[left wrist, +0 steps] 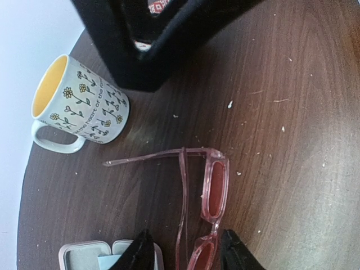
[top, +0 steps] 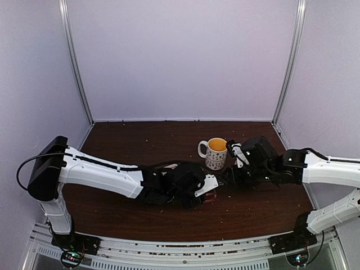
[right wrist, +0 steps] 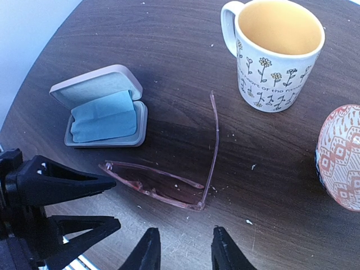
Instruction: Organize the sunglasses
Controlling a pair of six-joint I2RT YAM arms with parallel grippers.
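Reddish translucent sunglasses [left wrist: 215,188] have one temple folded along the lenses and the other sticking out. My left gripper is at the folded end, with part of the frame seen between its fingers; a gap shows between them, and whether they touch the frame is unclear. In the right wrist view the sunglasses [right wrist: 169,199] lie beyond my right gripper, which is open and empty. A small pale case [right wrist: 140,124] stands open behind the sunglasses, a blue cloth [right wrist: 104,118] inside. From the top, the left arm hides the case.
A white flowered mug [top: 215,153] stands behind the grippers. A red and white patterned object [right wrist: 343,157] sits at the right edge of the right wrist view. The back left of the table [top: 140,140] is clear.
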